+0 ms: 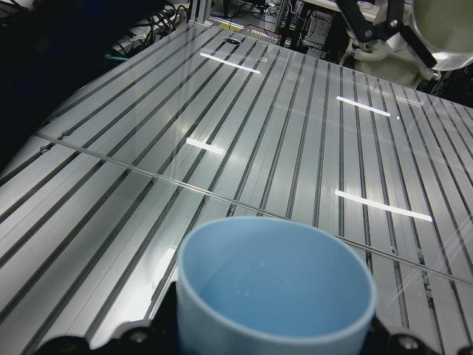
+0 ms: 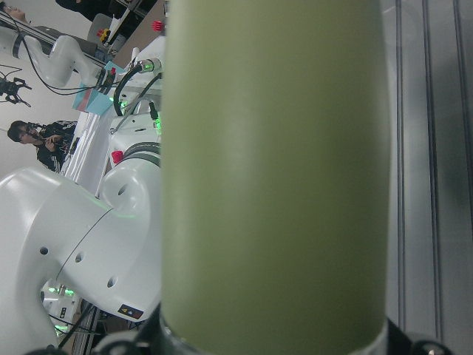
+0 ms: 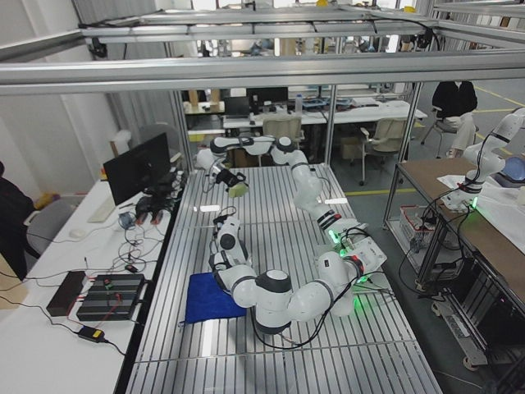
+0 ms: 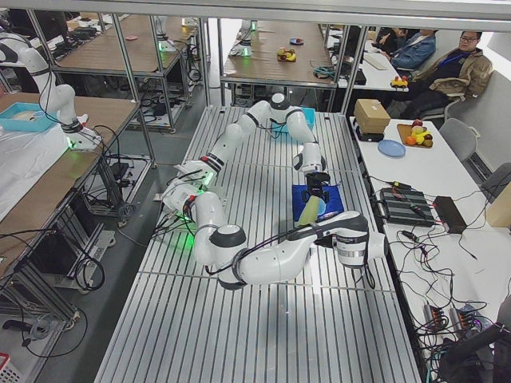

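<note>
In the left wrist view, a pale blue cup [image 1: 275,288] fills the bottom centre, with my left gripper shut on it. A tall olive-green cylindrical container [image 2: 273,170] fills the middle of the right wrist view, held in my right gripper. In the camera left view the green container [image 3: 238,190] hangs over the back left of the slatted table, above and behind the other gripper. A blue cloth [image 3: 212,304] lies flat at the near left of that table.
The slatted table [image 3: 180,353] is largely bare around both arms. A side desk [image 3: 49,361] carries a monitor, power boxes and cables along the left edge. A turquoise bin [image 4: 323,120] shows at the table's far end in the camera right view.
</note>
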